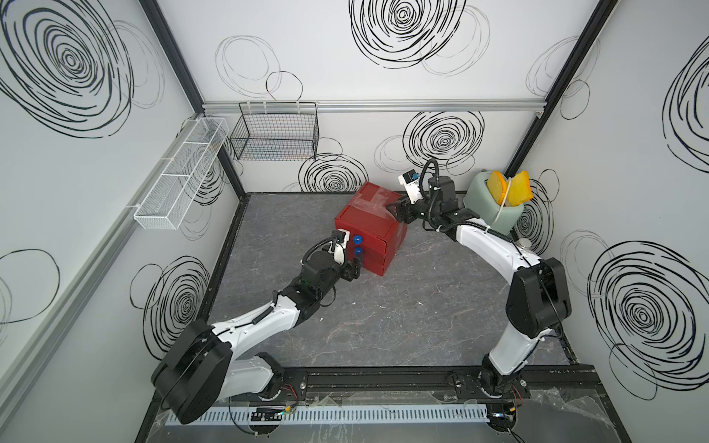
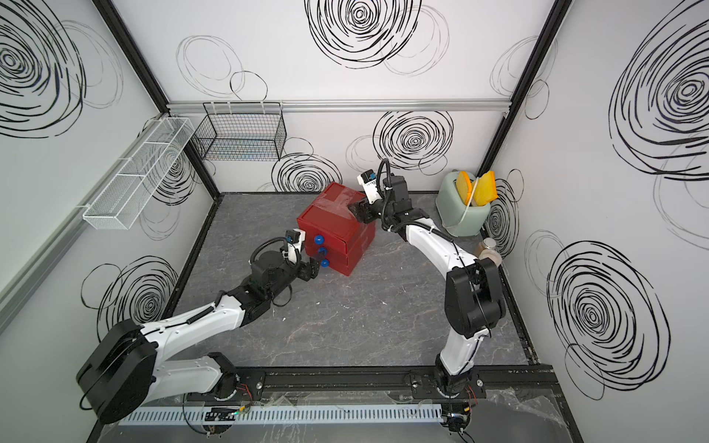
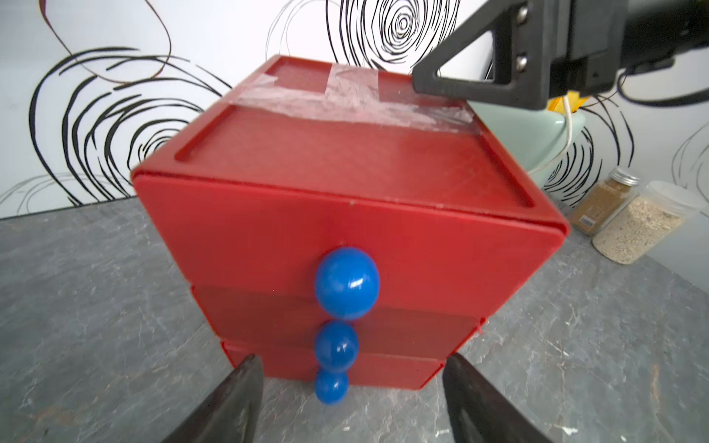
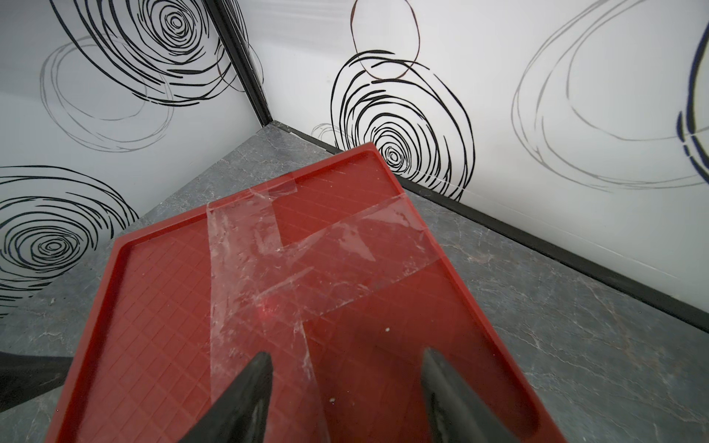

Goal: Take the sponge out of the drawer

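Note:
A red drawer box point(image 3: 325, 147) with clear tape on its top stands on the table. Its drawers look closed, and no sponge shows inside or around it. Three blue knobs run down its front: a top knob point(image 3: 347, 282), a middle knob point(image 3: 336, 345) and a bottom knob point(image 3: 331, 386). My left gripper is open in front of the knobs, with nothing between its fingers. Over the box's top, my right gripper has its fingers apart above the taped surface point(image 4: 251, 295), holding nothing.
A pale green bucket point(image 2: 456, 206) with yellow and orange things stands at the back right, beside small jars point(image 3: 650, 221). A black wire basket point(image 1: 277, 133) and a white basket point(image 1: 181, 173) hang on the walls. The front middle of the table is clear.

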